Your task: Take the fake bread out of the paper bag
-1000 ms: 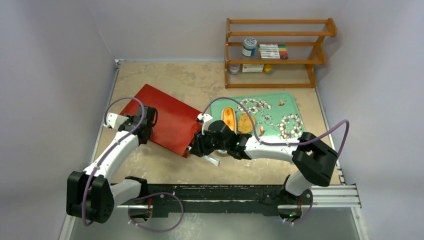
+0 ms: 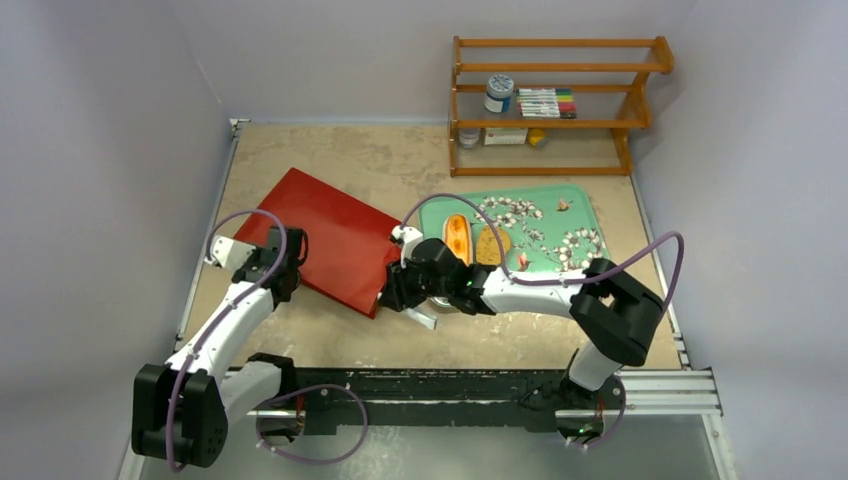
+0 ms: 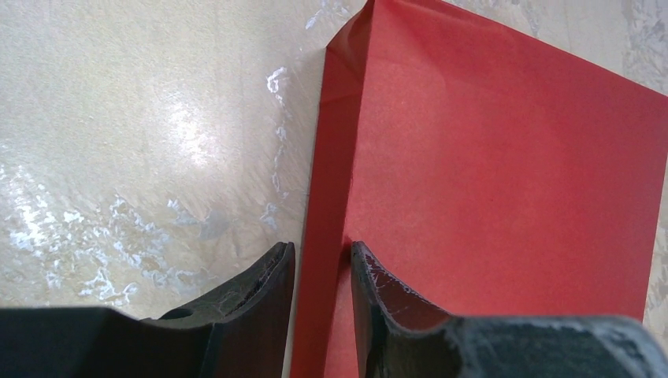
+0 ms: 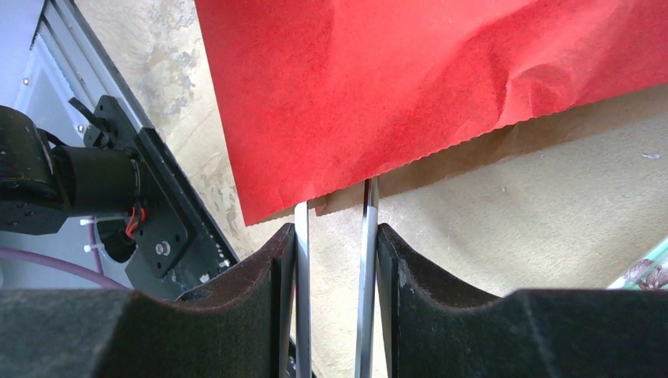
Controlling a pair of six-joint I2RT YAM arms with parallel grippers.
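The red paper bag [image 2: 325,230] lies flat on the left half of the table. My left gripper [image 2: 285,270] is over its left end; in the left wrist view its part-open fingers [image 3: 319,256] stand at the bag's folded side edge, contact unclear. My right gripper is at the bag's open mouth with metal tongs [image 4: 367,260] between its fingers, their two arms apart and their tips under the red upper layer, beside the brown inner layer [image 4: 441,169]. The bag's contents are hidden.
A green floral tray [image 2: 560,210] on the right holds bread-like items [image 2: 457,235], partly behind the right arm. A wooden shelf [image 2: 550,170] with jars, markers and a box stands at the back right.
My left gripper has moved slightly down and left in the top view, toward the table's front. The right arm has shifted slightly; the bag is almost unchanged.
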